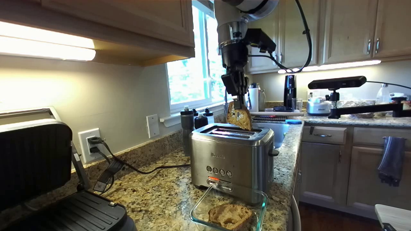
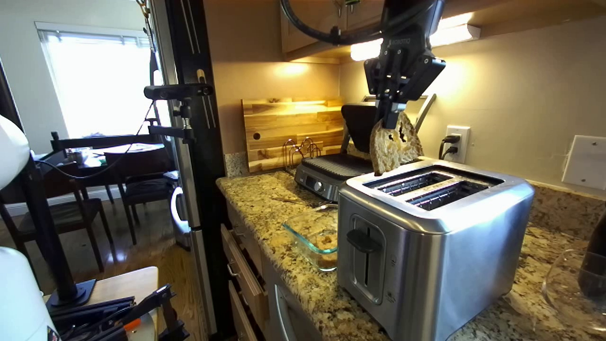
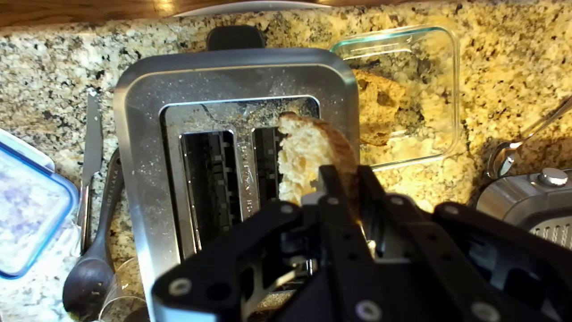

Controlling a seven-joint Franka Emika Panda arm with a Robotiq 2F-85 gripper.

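Observation:
My gripper (image 1: 239,104) is shut on a slice of bread (image 2: 393,148), gripping it near its top edge. The slice hangs tilted above the steel toaster (image 1: 227,161), its lowest corner close to the toaster's top. From the wrist view, the bread (image 3: 305,155) covers part of the slot nearer the glass dish, while the other slot (image 3: 212,182) looks empty. Both slots show dark and unfilled in exterior view 2. A second slice (image 1: 230,216) lies in the glass dish (image 1: 263,209) in front of the toaster. My fingers hide part of the held slice.
An opened grill press (image 1: 88,211) stands on the counter to the left in exterior view 1. Bottles (image 1: 187,129) stand behind the toaster. A knife (image 3: 93,145), a dark spoon (image 3: 91,279) and a blue-rimmed lid (image 3: 69,188) lie beside the toaster.

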